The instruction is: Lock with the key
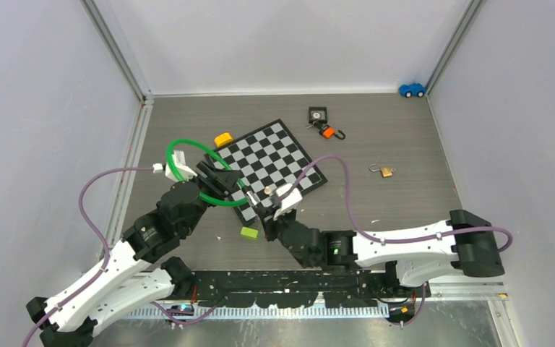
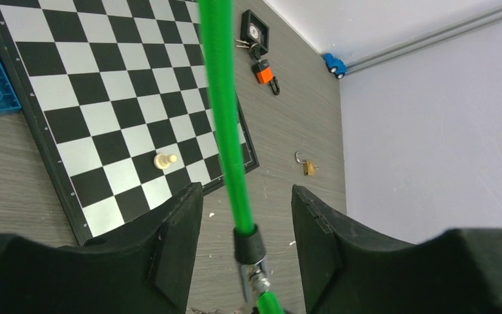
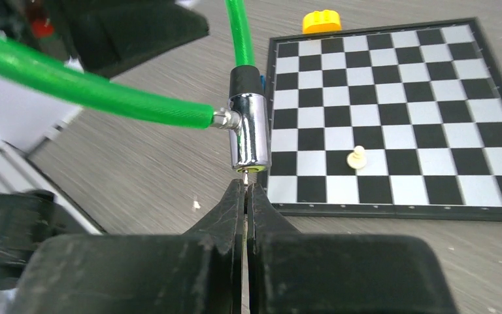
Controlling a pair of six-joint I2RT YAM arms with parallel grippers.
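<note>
A green cable lock (image 1: 209,200) loops by my left gripper (image 1: 227,181), its chrome lock cylinder (image 3: 249,131) hanging upright in the right wrist view. In the left wrist view my left gripper is open, with the cable passing between and beyond the fingertips. Directly below the cylinder, my right gripper is shut on a thin key, whose shaft shows at the yellow-ringed keyhole; how far it is inserted I cannot tell.
A chessboard (image 1: 267,155) with a pale piece (image 3: 356,159) lies beneath. A yellow block (image 1: 223,139), a green block (image 1: 249,233), padlocks (image 1: 384,172) and a blue toy car (image 1: 412,90) lie around it.
</note>
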